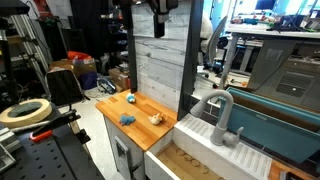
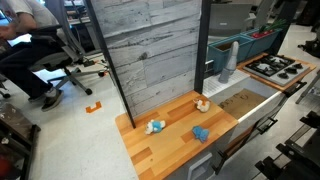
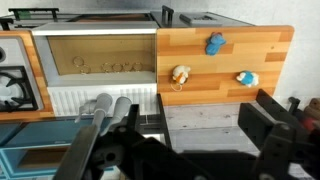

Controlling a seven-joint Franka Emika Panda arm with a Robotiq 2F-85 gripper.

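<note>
Three small toys rest apart on the wooden counter. One is solid blue, one is white and blue, and one is white and orange. The same blue toy shows near the counter's front in exterior view 1. High above the counter, my gripper stands open, its dark fingers wide apart and nothing between them. In exterior view 1 the gripper hangs at the top, in front of the white plank panel. Exterior view 2 does not show it.
Beside the counter a white drawer is pulled out, with several round marks or rings on its floor. A grey faucet rises by a white ribbed rack and a blue sink. A stove stands at the far end.
</note>
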